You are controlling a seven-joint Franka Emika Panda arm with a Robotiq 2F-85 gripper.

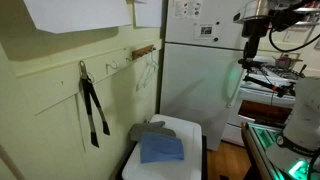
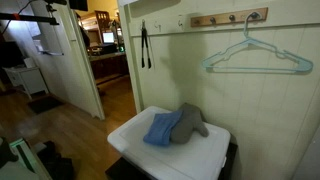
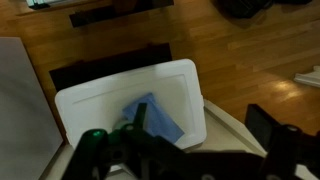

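Observation:
A folded blue cloth lies on a white flat-topped bin, against a grey oven mitt. Black-handled tongs hang on the wall. To their right is a wooden peg rail, with a pale blue hanger on it. High at the upper right in exterior view 1 is my gripper, well away from cloth and wall. The wrist view looks down past its widely parted, open fingers; the cloth shows far below, partly covered by one finger. Nothing shows between them.
A white fridge stands behind the bin, with a stove to its right. Wooden floor lies open beside the bin. Papers hang on the upper wall. A doorway opens at the left in exterior view 2.

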